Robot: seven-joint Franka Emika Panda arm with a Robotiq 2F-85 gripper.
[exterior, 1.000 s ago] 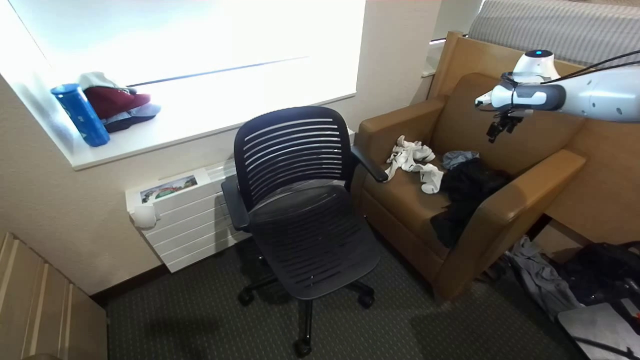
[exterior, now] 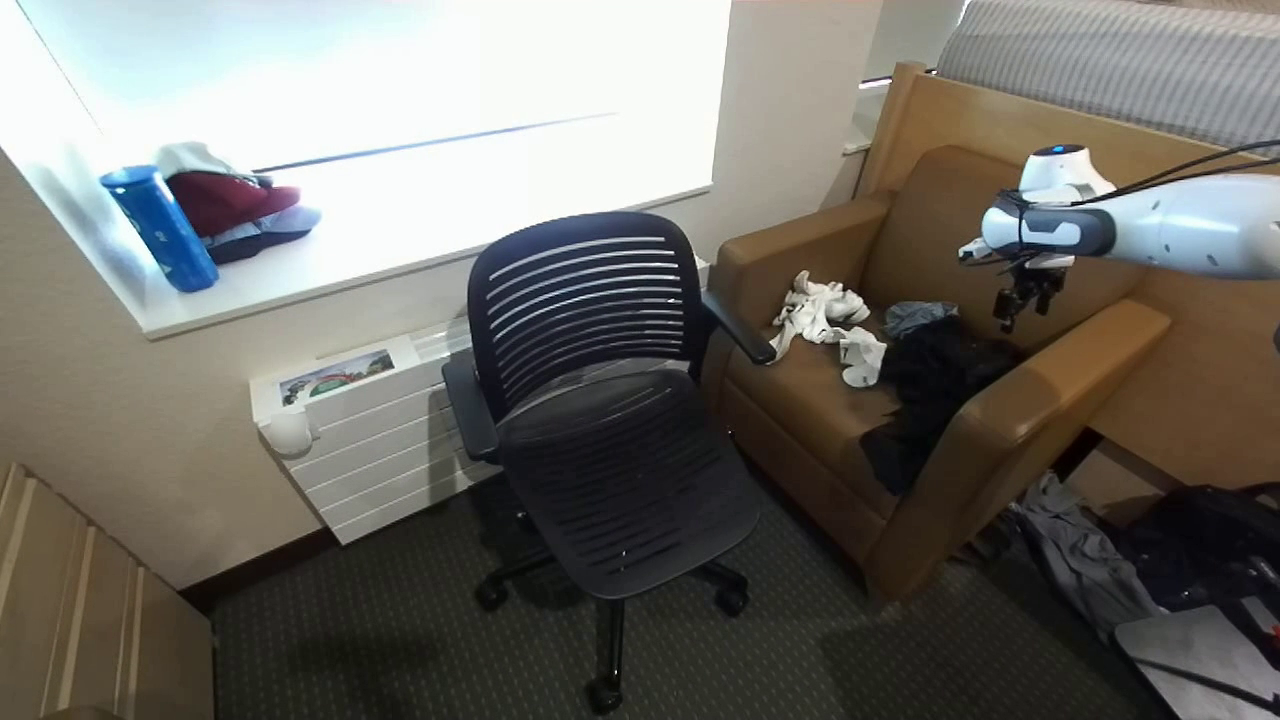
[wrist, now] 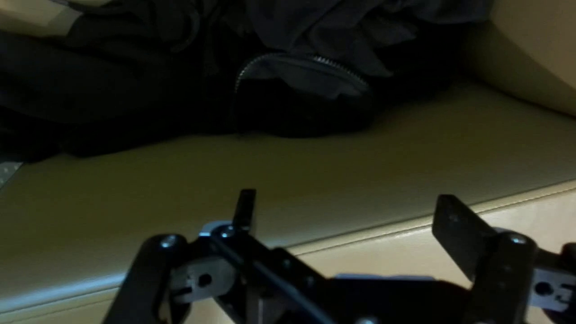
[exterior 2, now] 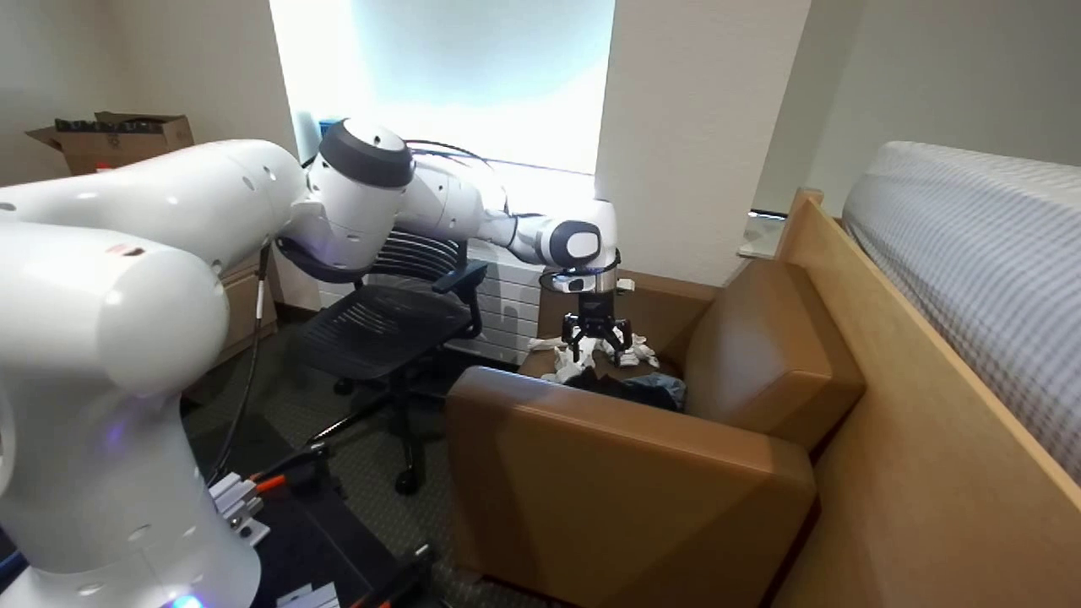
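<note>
Over the seat of the brown armchair [exterior: 788, 397], my gripper [exterior: 1023, 314] points downward, above the heap of clothes. Its two fingers stand wide apart in the wrist view, so the gripper is open with nothing between them. Black clothing [wrist: 302, 97] with a curved zipper lies across the top of that view, apart from the fingertips. White cloth [exterior: 811, 314] is spread on the seat's window side. A grey-blue cloth [exterior: 919, 316] lies between the white and the black clothing [exterior: 942, 372].
The armchair's near armrest [exterior 2: 628, 420] rises between my base and the seat. A black office chair [exterior: 624, 468] stands beside the armchair. On the windowsill are a blue bottle [exterior: 166, 228] and caps [exterior: 228, 204]. Bags [exterior: 1212, 540] lie on the floor at the right.
My arm and gripper have come lower and slightly to the right in exterior view 1, nearer the clothes. The clothes on the armchair look the same.
</note>
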